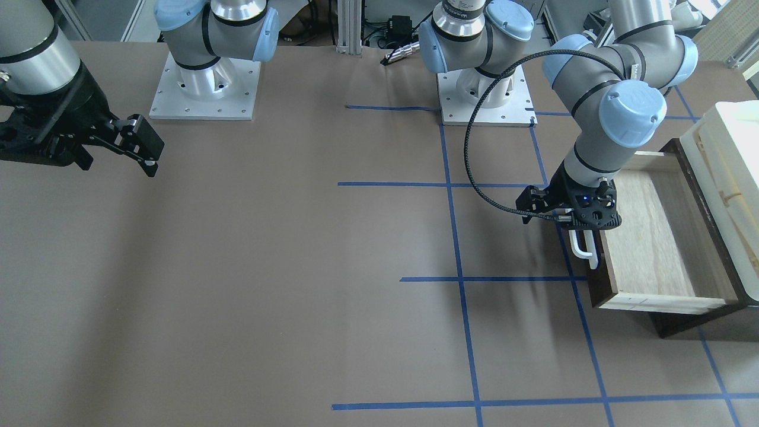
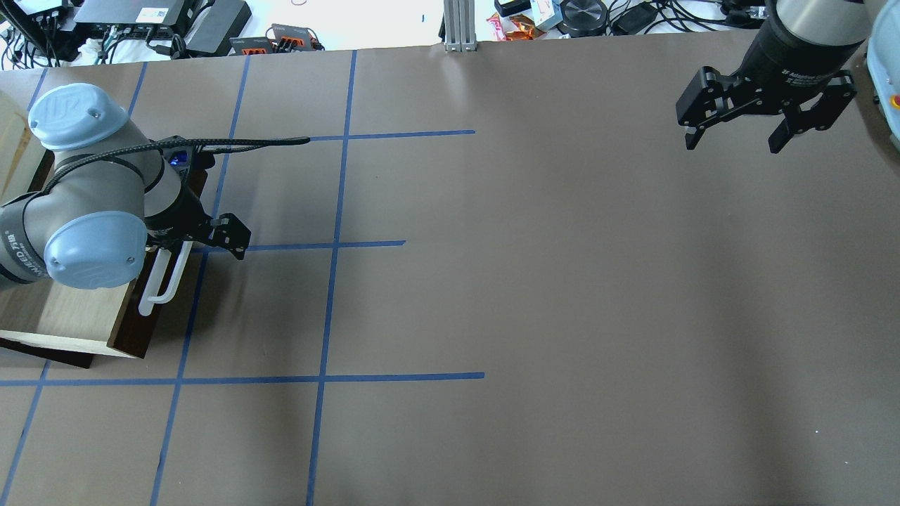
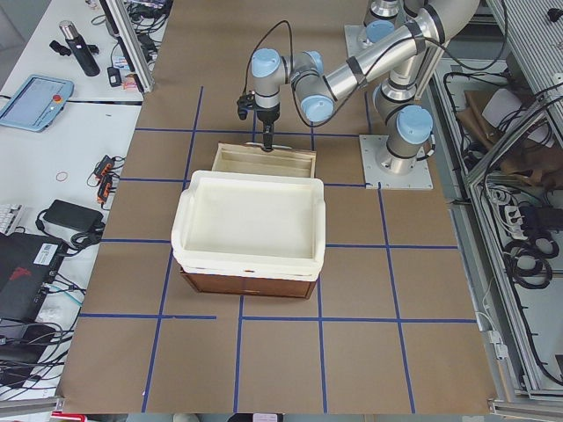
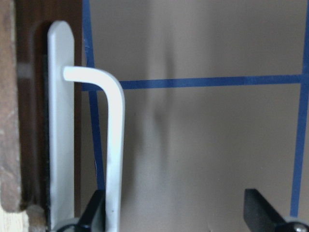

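Note:
A wooden drawer [image 1: 662, 235] stands pulled out from a box with a white top [image 3: 248, 224]. Its white bar handle [image 4: 115, 145] is on the dark front. My gripper [image 1: 562, 217] is down at the handle; in the left wrist view one finger [image 4: 94, 217] lies against the handle's bar, the other [image 4: 263, 215] stands well apart to the right over the table, so the gripper is open. Most of the gripper's underside is hidden in the front and top views.
A second arm [image 2: 776, 93] hangs idle across the table, and more arm bases stand at the back. The taped table [image 1: 284, 284] is clear in the middle. A black cable loops over my arm.

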